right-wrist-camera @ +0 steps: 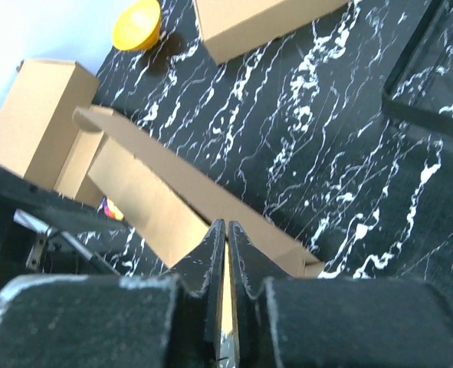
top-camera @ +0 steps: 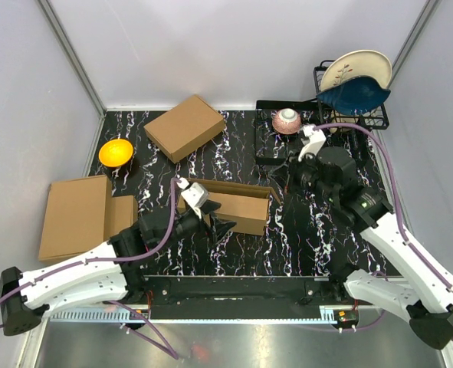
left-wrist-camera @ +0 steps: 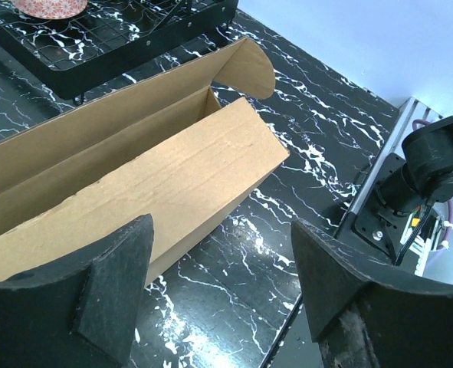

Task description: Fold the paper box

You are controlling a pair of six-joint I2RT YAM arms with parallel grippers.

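The brown paper box (top-camera: pixel 245 211) lies in the middle of the table with a long opening along its back side. Behind that opening a long flap (left-wrist-camera: pixel 161 86) stands up, and its rounded end tab (left-wrist-camera: pixel 249 70) bends at the right. Over the box's front left hangs my left gripper (top-camera: pixel 222 232), its fingers (left-wrist-camera: pixel 119 261) apart with no cardboard between them. My right gripper is beyond the box's right end, near the end tab. Its fingers are together, and nothing clearly shows between them; they hide part of the box.
Other brown boxes lie at the left (top-camera: pixel 77 218) and back (top-camera: pixel 185 127). A yellow bowl (top-camera: pixel 116 152) stands at the back left. A black rack (top-camera: pixel 268 161) holding a pink bowl (top-camera: pixel 287 121) is close behind the right gripper. Front right table is bare.
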